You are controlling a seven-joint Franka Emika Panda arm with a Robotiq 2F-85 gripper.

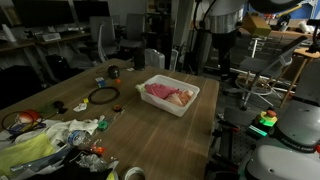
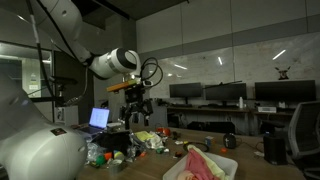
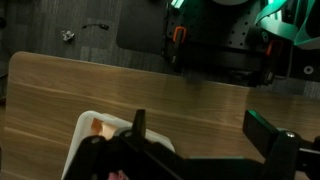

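My gripper is open in the wrist view, its two dark fingers wide apart with bare wooden table below the gap. Exterior view 2 has the gripper hanging above the table. A white bin sits on the table in exterior view 1, holding a crumpled pink cloth and something paler beside it. At the lower left of the wrist view, part of the bin shows, partly covered by a finger.
Cloths, cables and small items clutter the table's left side. A black ring and a dark cylinder stand farther back. Bare wood lies in front of the bin. Monitors line the background.
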